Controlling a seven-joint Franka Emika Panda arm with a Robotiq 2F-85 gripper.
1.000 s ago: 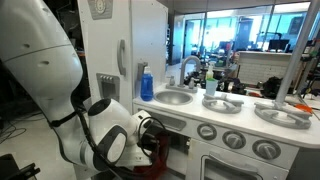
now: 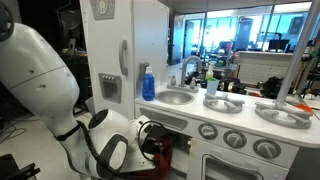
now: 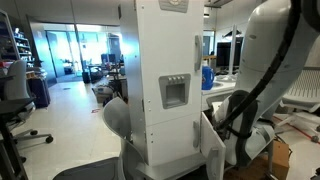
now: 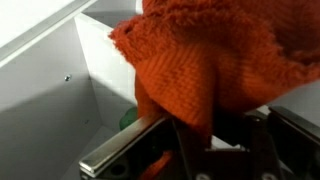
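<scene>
An orange-red cloth [image 4: 200,55] fills much of the wrist view and runs down between the dark fingers of my gripper, which is shut on it. One finger [image 4: 108,150] shows clearly; cloth and shadow partly hide the other. In exterior view 1, my gripper [image 2: 158,145] is low in front of the white counter, with dark red cloth [image 2: 179,160] beside it. A green thing [image 4: 128,117] peeks out by the cloth, mostly covered.
White panels [image 4: 60,80] form a corner beside the cloth. The counter [image 2: 250,122] carries a sink [image 2: 175,97], a blue bottle [image 2: 148,84] and several grey burners. A tall white cabinet [image 2: 112,50] stands at the left.
Over the last second the arm has shifted slightly left and down in exterior view 1. The counter and the things on it look the same.
</scene>
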